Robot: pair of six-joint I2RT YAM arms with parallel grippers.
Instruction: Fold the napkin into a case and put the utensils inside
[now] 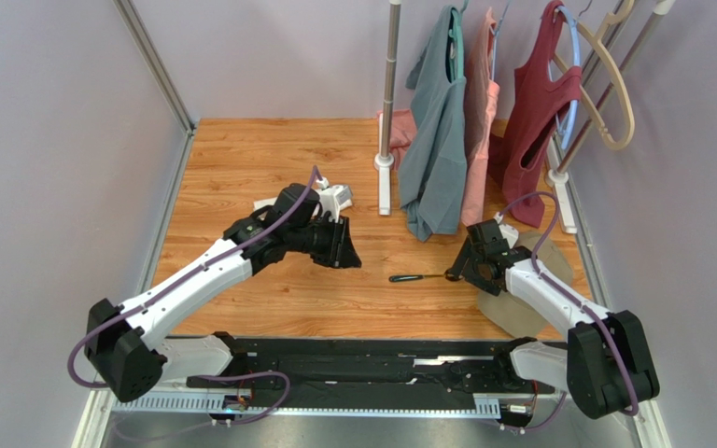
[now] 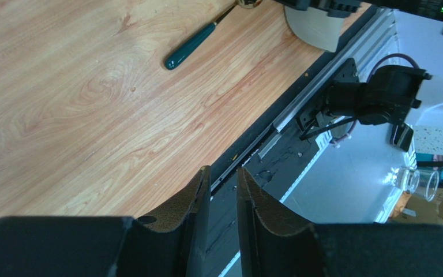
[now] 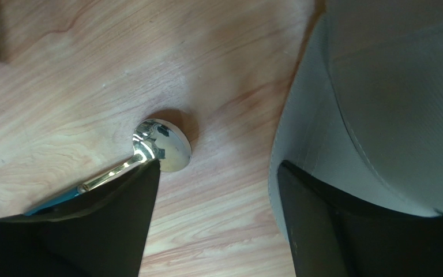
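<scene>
A spoon [image 1: 409, 278] with a dark handle lies flat at centre right; in the right wrist view its shiny bowl [image 3: 166, 147] is just beyond the fingertips. My right gripper stands open low over it, beside the cap. My left gripper is raised over the middle of the wood, fingers slightly apart with nothing between them. The white napkin [image 1: 264, 203] lies at the back left, mostly hidden behind the left arm in the top view.
A khaki cap [image 1: 512, 313] lies at the front right. Garments [image 1: 432, 168] hang from a rack [image 1: 383, 177] at the back right. The front middle of the wood [image 1: 325, 308] is clear.
</scene>
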